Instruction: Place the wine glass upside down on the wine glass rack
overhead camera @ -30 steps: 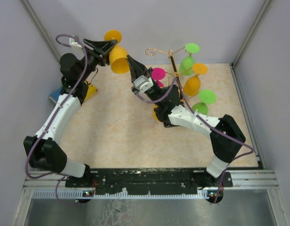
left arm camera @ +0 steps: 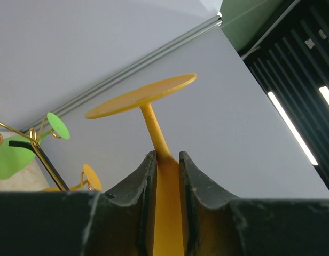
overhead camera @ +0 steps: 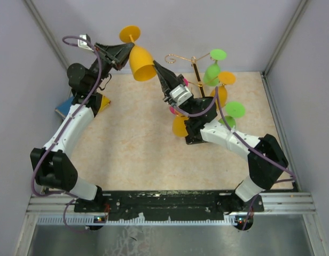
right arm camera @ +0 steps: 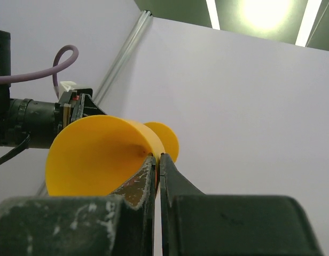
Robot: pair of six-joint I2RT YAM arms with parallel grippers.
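Observation:
A yellow wine glass (overhead camera: 141, 63) hangs in the air between both grippers, base up, bowl tilted. In the left wrist view my left gripper has its fingers on either side of the glass (left arm camera: 138, 98) just below the base; whether they grip it is hard to tell. My right gripper is shut at the rim of the bowl (right arm camera: 95, 154), the rim seemingly between or just behind its fingertips. The gold rack (overhead camera: 180, 56) stands right of centre, holding green, yellow and pink glasses, partly hidden by my right arm.
A blue and yellow object (overhead camera: 63, 106) lies at the left of the table. The middle and front of the table (overhead camera: 127, 149) are clear. Walls close in the workspace at the sides and back.
The glass has moved slightly up and to the right in the top view. My right gripper has moved right with the rim, and the left gripper has shifted a little.

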